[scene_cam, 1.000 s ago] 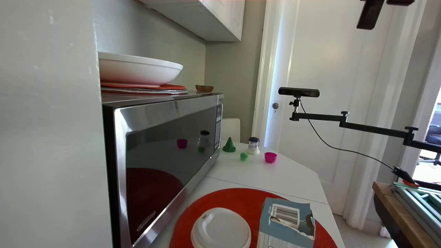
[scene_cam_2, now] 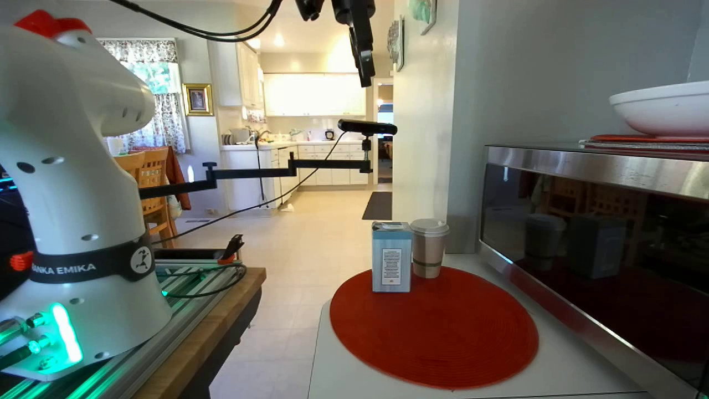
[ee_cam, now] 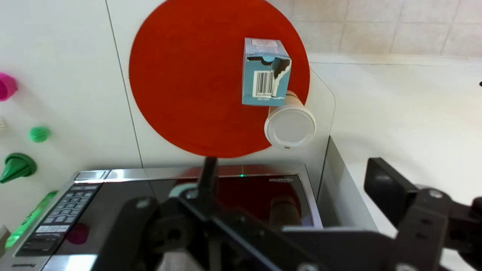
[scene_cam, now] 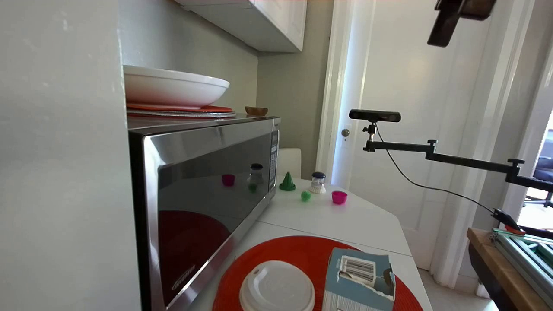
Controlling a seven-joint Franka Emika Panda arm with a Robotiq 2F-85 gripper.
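Observation:
My gripper is open and empty, its two dark fingers spread wide in the wrist view. It hangs high above the counter; in the second exterior view a dark finger (scene_cam_2: 362, 53) points down from the top edge. Below, a torn blue box (ee_cam: 265, 74) stands on the round red mat (ee_cam: 189, 81). Right beside the box is a paper cup with a white lid (ee_cam: 290, 127), close to the mat's edge. A pink cup (scene_cam: 339, 197), a green ball (scene_cam: 306, 196), a green cone (scene_cam: 287, 182) and a dark-topped brush (scene_cam: 317, 182) sit on the white counter.
A steel microwave (scene_cam: 207, 197) borders the counter, with a white bowl (scene_cam: 173, 87) on top. An arm-mounted camera (scene_cam: 374, 115) juts out near the counter. Much of the red mat is bare.
In the first exterior view, my gripper has shifted left and slightly lower. The objects on the counter and mat have stayed put.

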